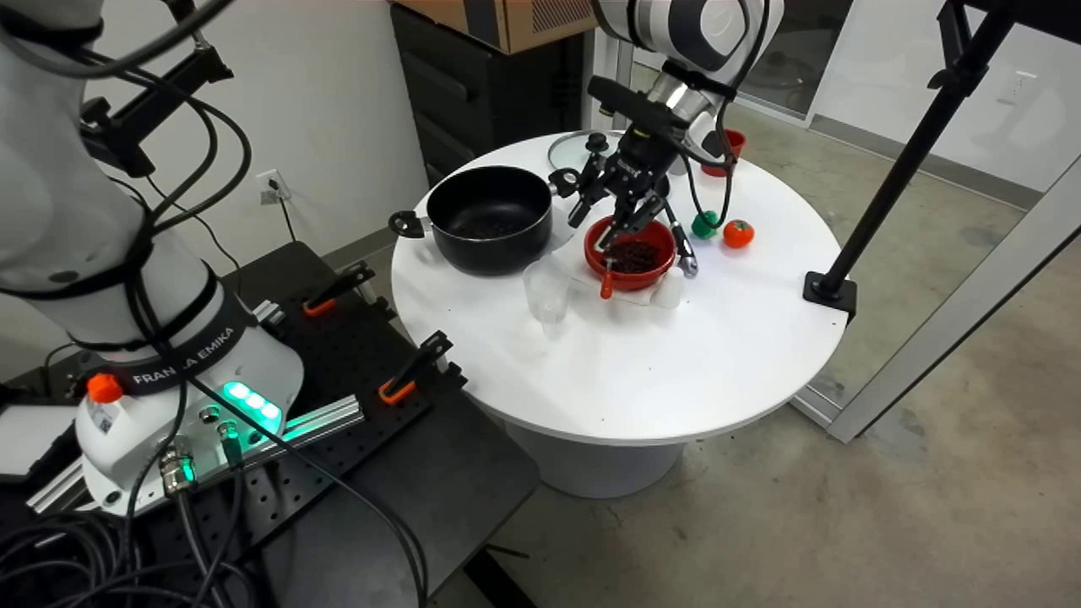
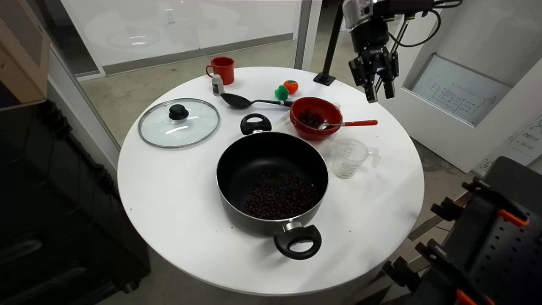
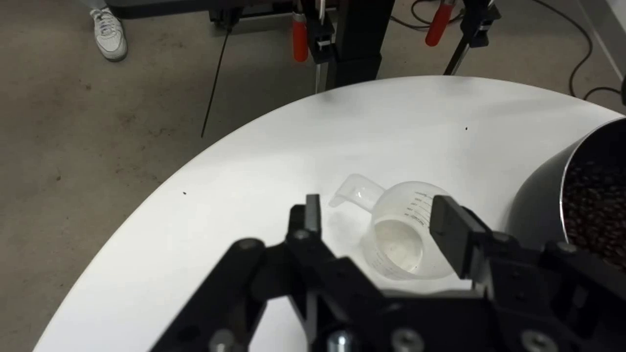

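Observation:
My gripper (image 1: pixel 590 231) hangs in the air above the table near the red bowl (image 2: pixel 300 128). Its fingers (image 3: pixel 313 212) are spread, and nothing is held between them. In the wrist view a clear measuring cup (image 3: pixel 400 246) shows below, in the gap between the fingers. Dark beans fill part of the bowl, where a red-handled spoon (image 2: pixel 358 123) leans with its handle over the rim. More beans (image 2: pixel 277 198) lie in the black pot (image 2: pixel 231 216), left of the bowl in both exterior views. The gripper stands apart from the spoon in exterior view 2.
A glass lid (image 2: pixel 152 132), a black ladle (image 2: pixel 237 101), a red mug (image 2: pixel 223 71), a small shaker (image 2: pixel 217 84), a tomato (image 2: pixel 291 86) and a green item (image 2: pixel 281 93) lie around the back. The table's front right (image 1: pixel 709 355) is clear.

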